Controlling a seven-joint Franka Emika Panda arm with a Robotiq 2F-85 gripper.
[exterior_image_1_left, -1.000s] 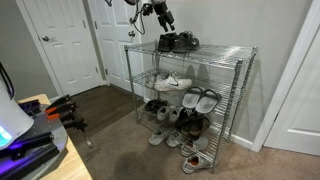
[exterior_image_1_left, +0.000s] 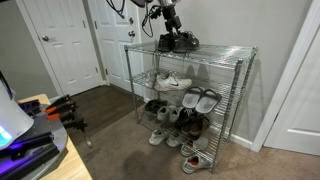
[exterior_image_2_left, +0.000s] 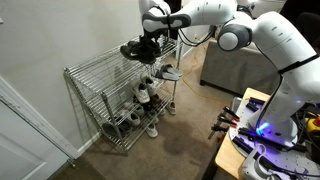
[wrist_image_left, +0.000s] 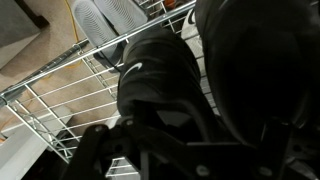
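A pair of black shoes (exterior_image_1_left: 186, 42) sits on the top shelf of the wire rack. My gripper (exterior_image_1_left: 174, 27) is low over these shoes, pointing down, its fingers open. The wrist view is filled by a black shoe (wrist_image_left: 160, 70) with a small white swoosh, and a second dark shoe (wrist_image_left: 255, 60) lies to its right. Dark shapes of the gripper cover the lower part of that view, around the near end of the shoe. Whether the fingers touch it cannot be told.
The wire rack (exterior_image_1_left: 222, 53) holds white sneakers (exterior_image_1_left: 174, 82), grey slides (exterior_image_1_left: 201, 100) and several other shoes lower down. The right part of its top shelf is bare. A wall (exterior_image_2_left: 60, 50) stands close behind. Open floor (exterior_image_2_left: 165, 150) lies in front.
My gripper has come down and slightly to the right, from above the black shoes to right at them. The shoes on the rack appear unmoved.
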